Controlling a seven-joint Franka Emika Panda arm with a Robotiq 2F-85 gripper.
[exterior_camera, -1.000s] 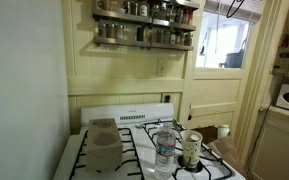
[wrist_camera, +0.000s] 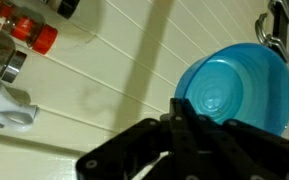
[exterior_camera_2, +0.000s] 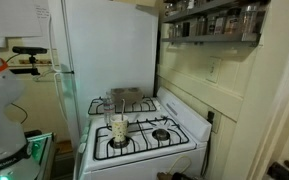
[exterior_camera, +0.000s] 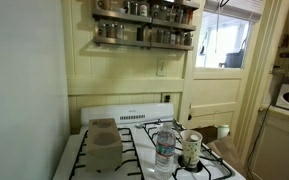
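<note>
In the wrist view, a round, translucent blue container (wrist_camera: 219,90) lies across the right side, with its open mouth facing the camera. My gripper is shut, its black fingertips overlapping the container's left rim. Whether the thin rim is between them or behind them cannot be made out. Neither exterior view shows the gripper or the blue container clearly.
Spice jars (wrist_camera: 29,33) and a white object (wrist_camera: 6,108) are at left in the wrist view; a metal fitting (wrist_camera: 276,28) is at upper right. On the stove (exterior_camera: 134,113) stand a grey-brown box (exterior_camera: 103,147), a water bottle (exterior_camera: 165,150) and a patterned cup (exterior_camera: 191,148).
A thin dark line in front of the window at the top right of exterior view 1 has shifted. The things on the stove have stayed put.
</note>
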